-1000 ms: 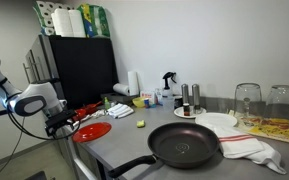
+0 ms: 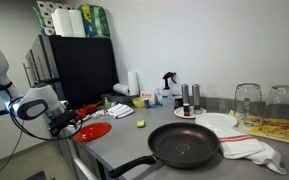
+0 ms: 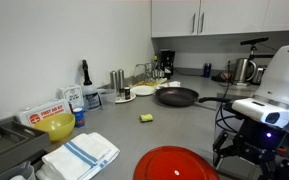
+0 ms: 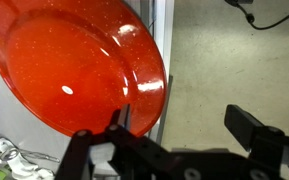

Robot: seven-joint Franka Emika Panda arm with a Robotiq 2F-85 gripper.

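A glossy red plate (image 4: pixel 79 65) fills the upper left of the wrist view, close to the counter's edge. In exterior view 2 the same plate (image 3: pixel 174 166) lies flat at the near edge of the counter. My gripper is open, its fingers wide apart with nothing between them. Its left finger overlaps the plate's rim in the wrist view, while its right finger is over the floor. Exterior view 1 has the gripper (image 2: pixel 62 127) at the counter's left end, beside the plate (image 2: pixel 91 131). Whether they touch cannot be told.
A black frying pan (image 2: pixel 182 145) rests on the counter, its handle toward the front edge. A small yellow-green sponge (image 3: pixel 146 118) lies between pan and plate. A folded white towel (image 3: pixel 81 156) and a yellow bowl (image 3: pixel 57 125) stand left of the plate in exterior view 2.
The arm's end has shifted slightly in exterior view 1, a little to the right. The plate, pan and sponge have not moved.
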